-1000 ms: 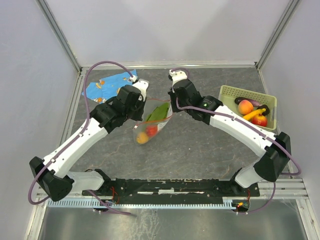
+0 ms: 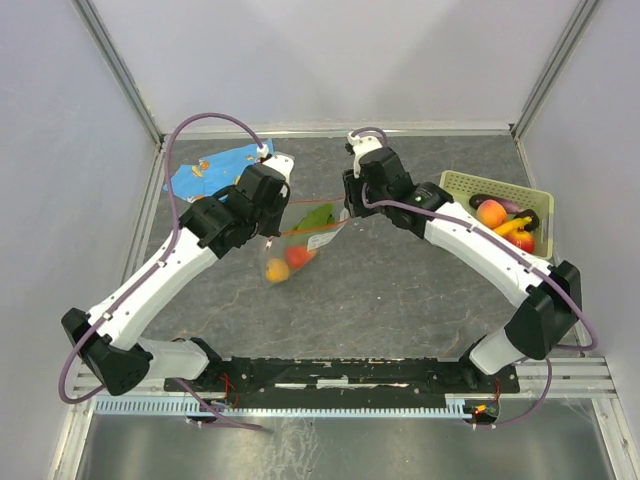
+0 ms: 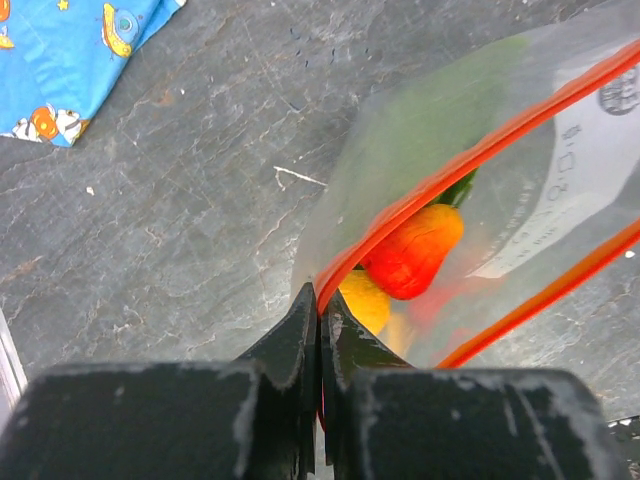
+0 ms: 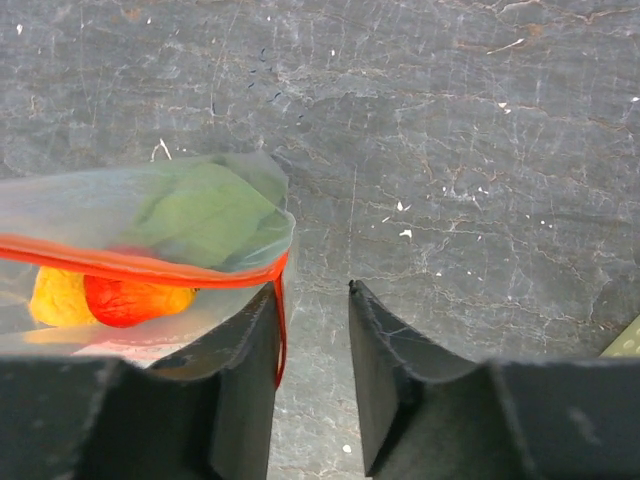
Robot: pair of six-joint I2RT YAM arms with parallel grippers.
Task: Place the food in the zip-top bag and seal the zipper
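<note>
The clear zip bag [image 2: 300, 240] with orange zipper hangs between my grippers, holding a red-orange fruit [image 3: 410, 250], a yellow fruit [image 3: 362, 300] and something green [image 4: 205, 215]. My left gripper is shut on one end of the bag's zipper edge. My right gripper is part open at the other end; the orange edge lies against its left finger, apart from the right one.
A basket [image 2: 450, 185] of produce, with orange, banana, apple and dark vegetables, stands at the right. A blue printed cloth [image 3: 80, 50] lies at the back left. The mat in front is clear.
The right gripper has shifted slightly back and right. The left gripper moved left and back slightly, and the bag's top edge is stretched straighter than a second ago.
</note>
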